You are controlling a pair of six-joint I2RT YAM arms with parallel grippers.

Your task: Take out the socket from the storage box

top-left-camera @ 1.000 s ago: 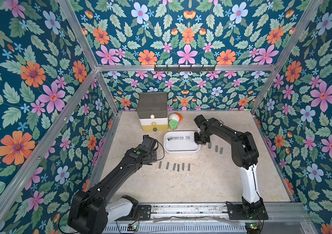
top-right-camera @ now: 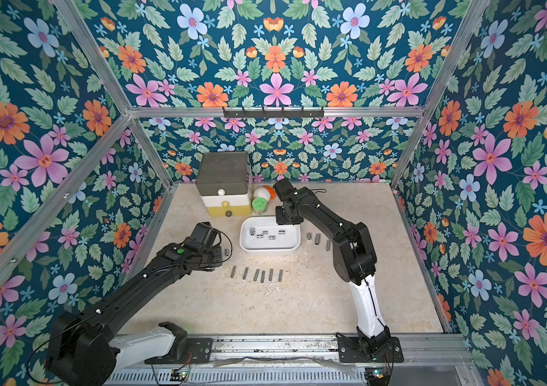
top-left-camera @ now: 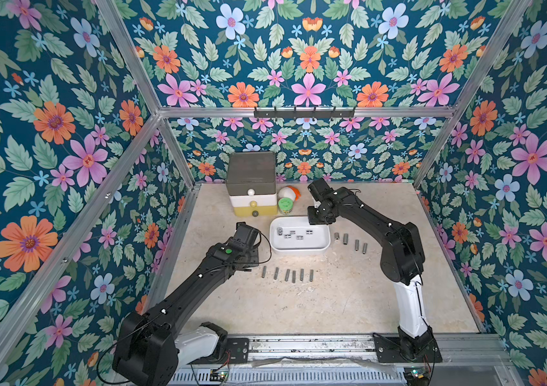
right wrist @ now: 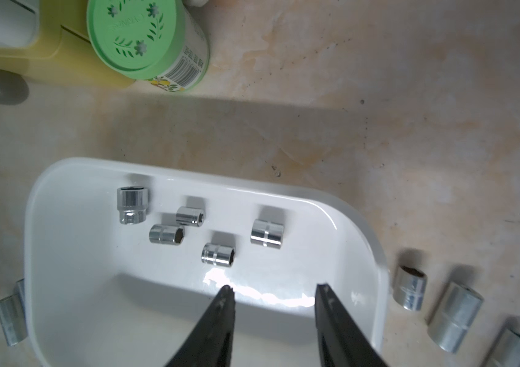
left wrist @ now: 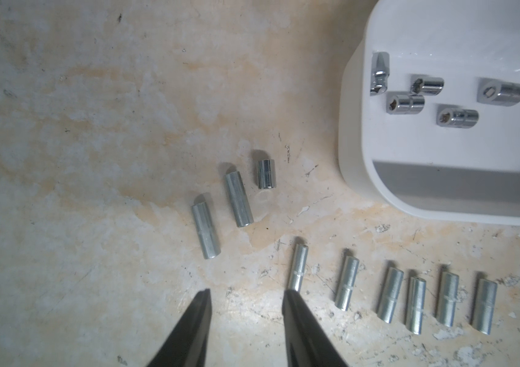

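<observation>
The white storage box stands mid-table with several small chrome sockets inside, such as a socket and a larger one. My right gripper is open above the box, its fingers empty. My left gripper is open over the table left of the box, nothing between its fingers. Several sockets lie outside: a short one left of the box, longer ones in front, others to its right.
A stacked drawer unit stands at the back left. A green-lidded can and an orange-and-white item sit beside it, behind the box. Bare table surrounds the near and outer sides.
My right gripper has moved up and leftward toward the back of the box. The sockets in the box look more spread out. The left arm looks nearly still.
</observation>
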